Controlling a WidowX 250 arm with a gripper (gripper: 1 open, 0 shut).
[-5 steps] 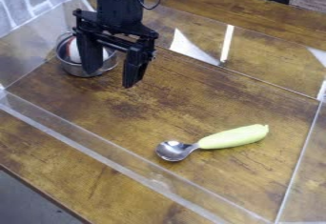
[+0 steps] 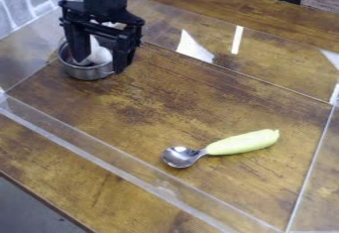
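Observation:
My black gripper (image 2: 101, 41) is open and hangs over a steel bowl (image 2: 90, 68) at the upper left of the view. Something white is partly visible in the bowl behind the fingers; what it is, I cannot tell. A metal spoon (image 2: 181, 157) lies toward the lower middle of the wooden table (image 2: 159, 108), with its thick pale yellow-green handle to the right.
Clear plastic barriers edge the work area. A wall of grey tiles with white lines stands at the top left. The middle of the table is bare.
My gripper has moved left and slightly up in the view, further over the bowl. The spoon has stayed in place.

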